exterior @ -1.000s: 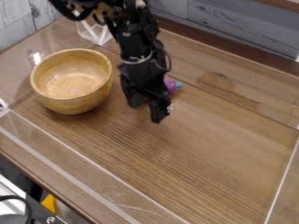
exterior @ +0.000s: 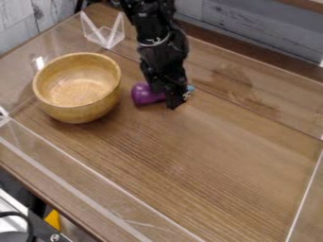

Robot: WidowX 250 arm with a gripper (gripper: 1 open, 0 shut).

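Observation:
The black gripper [exterior: 165, 89] reaches down from the top centre, its tips low over a purple object [exterior: 145, 95] that lies on the wooden table to the right of a bowl. A small teal part shows beside the gripper's right side. The gripper partly covers these items, and whether it holds either, or how far its fingers stand apart, is unclear.
A large wooden bowl [exterior: 75, 69] fills the left of the table. A clear plastic piece [exterior: 105, 28] lies at the upper left. The right and front of the table [exterior: 228, 180] are clear, with a pale wall along the back.
The gripper has moved back, away from the front of the table, and now sits higher in the view over the purple object, more of which shows at its left.

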